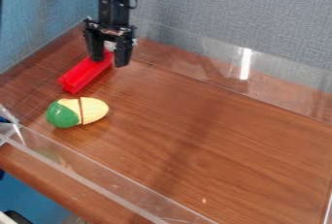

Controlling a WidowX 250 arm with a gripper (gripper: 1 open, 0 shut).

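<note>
My black gripper (108, 50) hangs at the back left, open, directly over the far end of a red bar-shaped block (82, 75) lying on the wooden floor of the tray. Its fingers sit either side of that end or just above it; I cannot tell whether they touch it. A cream and green vegetable-like toy (77, 112) lies apart, nearer the front left.
Clear acrylic walls (246, 73) edge the wooden surface (220, 150), with grey and blue padded panels behind. The middle and right of the surface are bare. A small blue object at the left edge is cut off.
</note>
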